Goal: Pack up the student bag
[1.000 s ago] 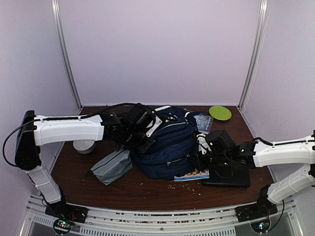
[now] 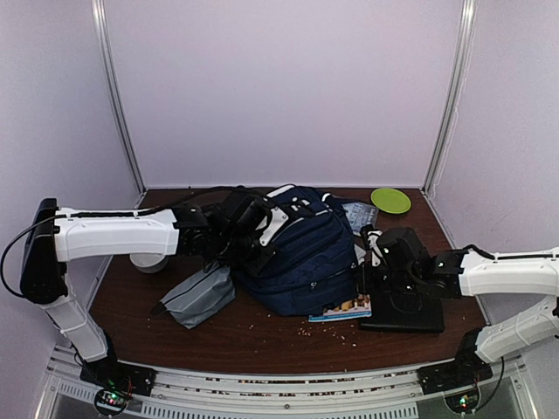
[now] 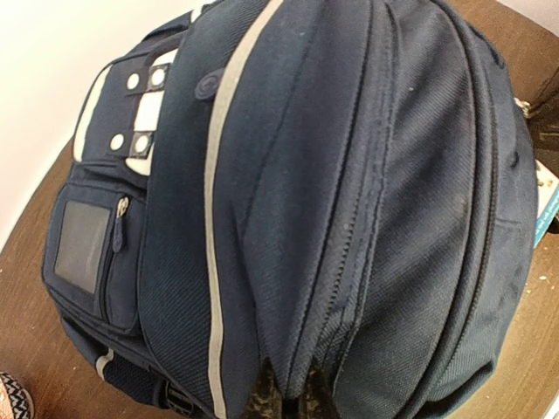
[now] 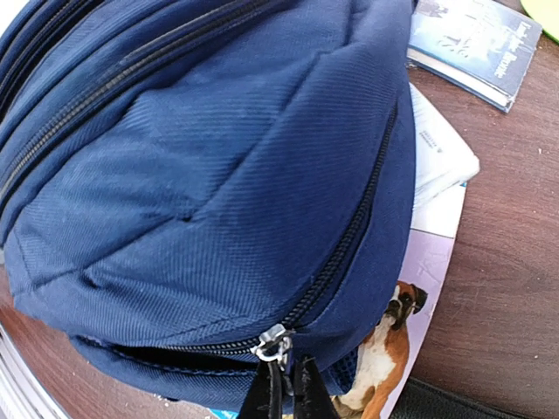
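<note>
A navy backpack (image 2: 306,262) lies mid-table. My left gripper is shut on its fabric beside a long zipper. At the backpack's right end my right gripper is shut at a silver zipper pull (image 4: 271,340); whether the pull is between the fingers is unclear. A dog-picture book (image 4: 384,358) lies under that end, with a white item (image 4: 437,153) and a blue book (image 4: 472,44) alongside. A grey pouch (image 2: 196,297) lies left of the backpack.
A black flat item (image 2: 406,319) lies at front right, a green plate (image 2: 390,200) at back right, a white bowl (image 2: 148,261) at left. The front strip of table holds scattered bits.
My right gripper has moved slightly right along the backpack's end. The left arm has shifted only slightly.
</note>
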